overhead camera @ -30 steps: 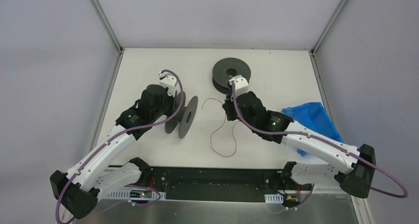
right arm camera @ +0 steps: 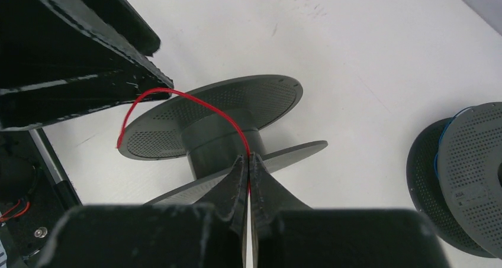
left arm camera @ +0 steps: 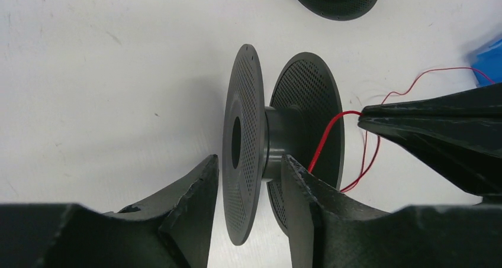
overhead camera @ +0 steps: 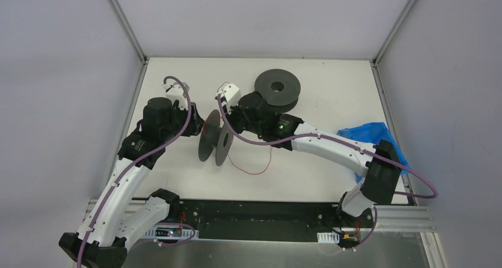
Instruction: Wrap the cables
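The grey spool (overhead camera: pixel 224 145) stands on its rims left of the table's middle, its bare core (left arm camera: pixel 283 139) showing between two perforated flanges. My right gripper is shut on the red cable (right arm camera: pixel 204 104) above the spool. Past those fingertips the cable's free end arches over the gap between the flanges, toward the left gripper's fingers. The rest of the cable (overhead camera: pixel 254 173) trails in a loop on the table. In the left wrist view, my left gripper is part open beside the near flange, with no cable held between its fingers.
A second grey spool (overhead camera: pixel 277 86), wound with blue cable (right arm camera: pixel 437 161), lies flat at the back. Something blue and crumpled lies at the right edge. The table's front right is mostly clear.
My right gripper has moved left to the spool, carrying the red cable's end over it. The left arm has shifted left, away from the spool. The spool has barely moved.
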